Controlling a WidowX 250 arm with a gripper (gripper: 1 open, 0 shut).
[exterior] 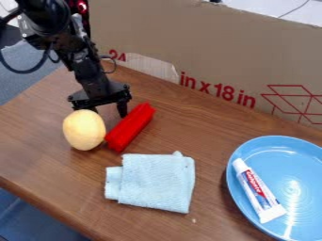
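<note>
My black gripper (pixel 101 102) is low over the wooden table, just behind a round pale-yellow object (pixel 83 130) and the upper end of a red elongated object (pixel 130 127). Its fingertips are partly hidden by these, so I cannot tell how the fingers stand. A light blue folded cloth (pixel 151 181) lies in front. On the right, a blue plate (pixel 307 179) holds a white toothpaste tube (pixel 258 193).
A cardboard box (pixel 214 52) stands along the back of the table (pixel 214 132). The middle of the table between the red object and the plate is clear. The table's edge runs along the left.
</note>
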